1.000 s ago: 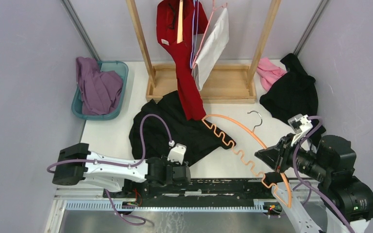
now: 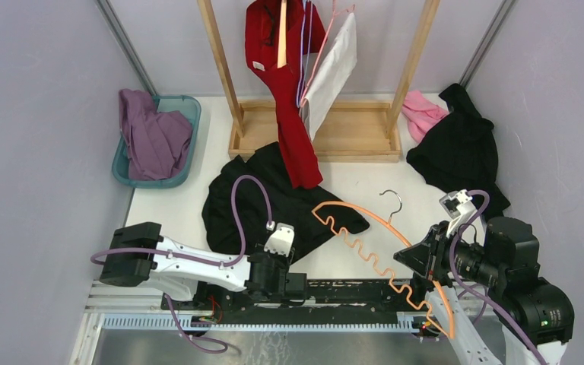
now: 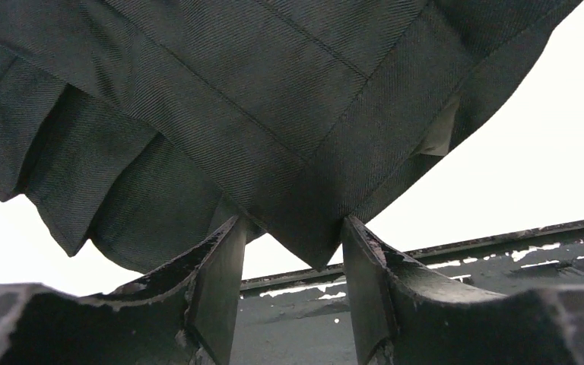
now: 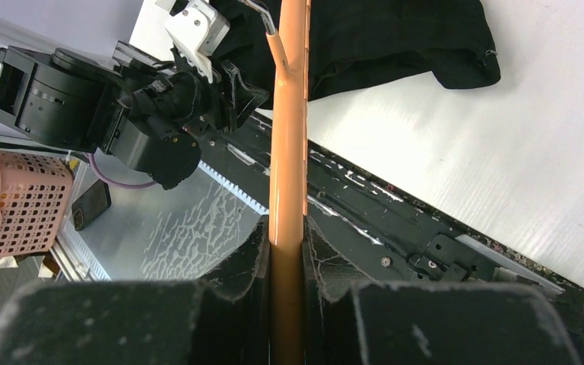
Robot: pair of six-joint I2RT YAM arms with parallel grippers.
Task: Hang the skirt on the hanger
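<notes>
The black skirt (image 2: 274, 186) lies spread on the table below the rack. In the left wrist view a pointed corner of the skirt (image 3: 312, 190) reaches between the parted fingers of my left gripper; whether they touch the cloth I cannot tell. From above, the left arm covers the skirt's front edge. My right gripper is shut on the orange hanger (image 4: 289, 144). That hanger (image 2: 361, 211) has a metal hook and a wavy lower bar, and its far end appears over the skirt's right corner in the top view.
A wooden rack (image 2: 350, 137) with a red garment (image 2: 293, 114) and a white cloth (image 2: 333, 76) stands at the back. Left is a teal basket (image 2: 190, 110) with purple cloth. Black cloth (image 2: 456, 152) and pink cloth (image 2: 422, 114) lie at right.
Over the last second the right arm has moved slightly left and forward, bringing the hanger with it. The left arm has shifted slightly right along the skirt's front edge. The skirt looks unmoved.
</notes>
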